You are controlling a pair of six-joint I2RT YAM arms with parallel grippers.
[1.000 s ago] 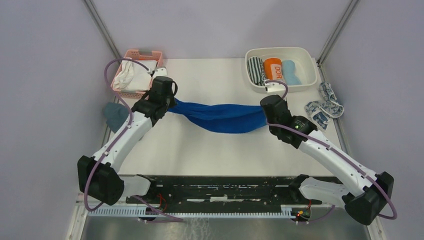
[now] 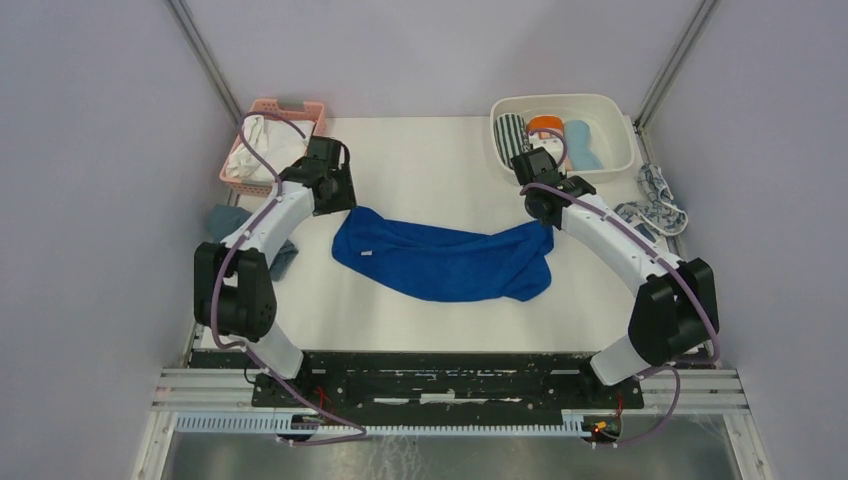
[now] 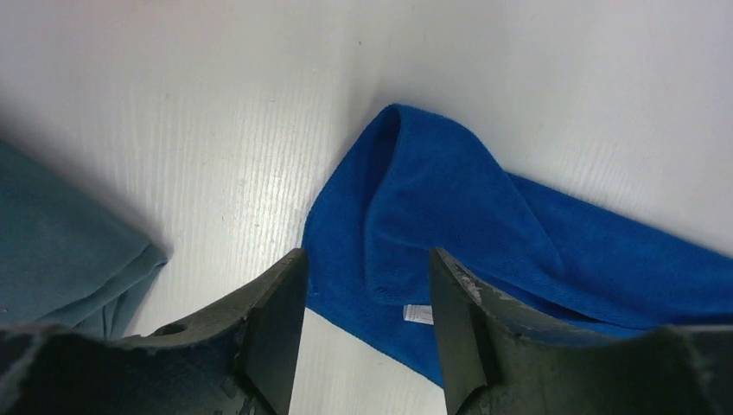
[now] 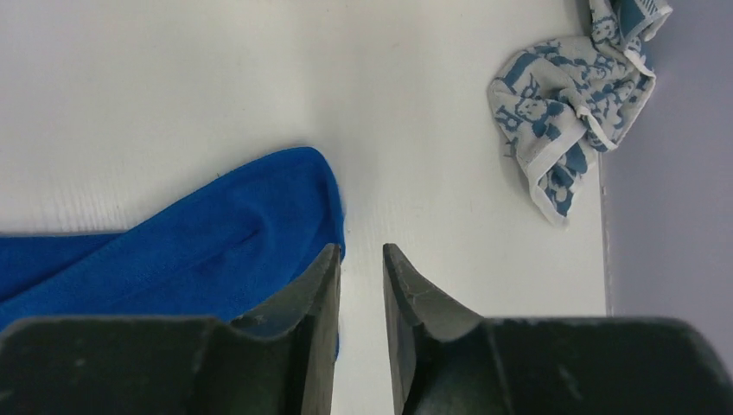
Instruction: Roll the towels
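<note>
The blue towel point(image 2: 440, 270) lies loosely spread on the white table, rumpled, its long upper edge folded over. A small white label point(image 3: 418, 314) shows near its left end. Over that end, in the left wrist view, my left gripper is open; the cloth passes below the gap without being pinched. My right gripper is partly open beside the towel's right end, its left finger point(image 4: 321, 303) overlapping the cloth edge in view. Bare table shows between the right fingers.
A pink basket point(image 2: 233, 184) with white cloths stands back left; a white bin point(image 2: 618, 130) with rolled towels is back right. A grey-blue cloth point(image 3: 60, 242) lies left, a patterned cloth point(image 4: 562, 112) right. Table before the towel is clear.
About a second ago the towel was stretched between both grippers. Now it lies on the table, released at both ends, and both arms have shifted toward the back.
</note>
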